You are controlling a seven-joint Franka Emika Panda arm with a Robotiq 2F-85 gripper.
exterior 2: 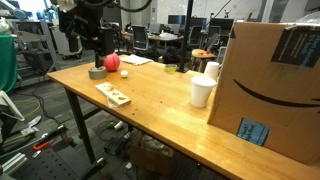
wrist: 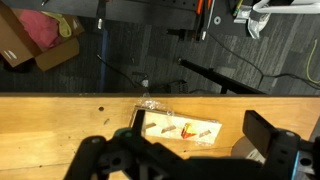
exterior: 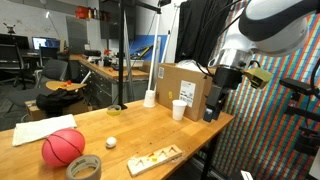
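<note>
My gripper [exterior: 213, 106] hangs above the near edge of the wooden table. In the wrist view its dark fingers [wrist: 269, 141] stand wide apart, and nothing is held between them. A pale tray-like board [wrist: 180, 128] with small coloured pieces appears in the gap, on the tabletop well below. On the table lie a red ball [exterior: 63, 147], a roll of tape [exterior: 84, 167] and a small white ball [exterior: 111, 140]. A white cup [exterior 2: 202, 92] stands upright farther along, apart from the gripper.
A large cardboard box [exterior 2: 268, 85] rises at one end of the table. Farther back are a white cloth [exterior: 43, 130] and a yellow ring [exterior: 116, 107]. The middle of the tabletop [exterior 2: 155, 88] is clear. Cables and stands occupy the floor beside the table.
</note>
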